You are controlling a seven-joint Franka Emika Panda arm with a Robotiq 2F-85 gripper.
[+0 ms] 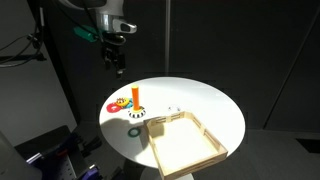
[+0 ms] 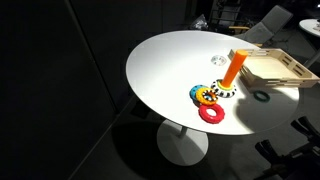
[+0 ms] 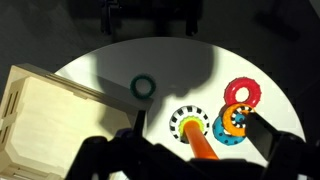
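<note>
An orange post (image 1: pixel 135 97) stands upright on the round table, with a black-and-white ring (image 3: pixel 187 117) around its foot. Beside it lie a red ring (image 2: pixel 211 114), an orange ring (image 2: pixel 206 97) and a blue ring (image 2: pixel 194 92), the last two overlapping in the wrist view. A dark green ring (image 3: pixel 143 86) rests apart, between post and tray. My gripper is open high above the table, its fingers (image 3: pixel 125 153) far apart. In the wrist view the post appears between them, but it stands well below and is not gripped.
A shallow wooden tray (image 1: pixel 186 147) occupies the table's front right; it looks empty. A small pale object (image 2: pixel 219 58) sits near the table's middle. The white tabletop (image 1: pixel 215 95) is clear toward the back right.
</note>
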